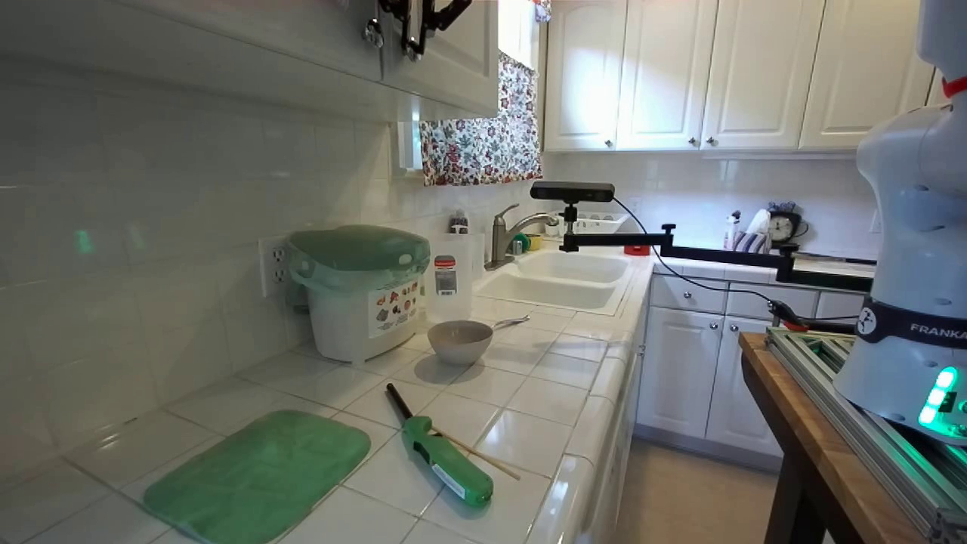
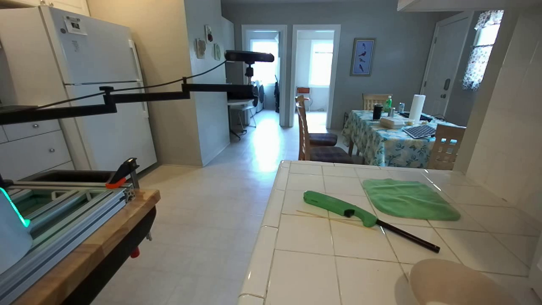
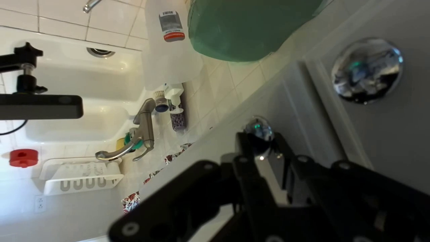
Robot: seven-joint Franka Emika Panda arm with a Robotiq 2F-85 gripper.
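My gripper is shut on a round silver cabinet knob [image 3: 258,125], with one black finger on either side of it in the wrist view. That knob sits low on a white upper cabinet door [image 1: 458,63]. The second chrome knob [image 3: 367,70], on the neighbouring door, stands free of the fingers. Only the lower end of the gripper [image 1: 415,44] shows at the top edge of exterior view 1. Both doors look closed.
Below on the counter stand a green-lidded bin [image 1: 358,313], a clear jug [image 1: 450,281] and a bowl [image 1: 460,343]. A green lighter [image 1: 446,461] and a green cloth [image 1: 258,471] lie nearer. A camera on a black arm [image 1: 716,258] reaches over by the sink [image 1: 566,279].
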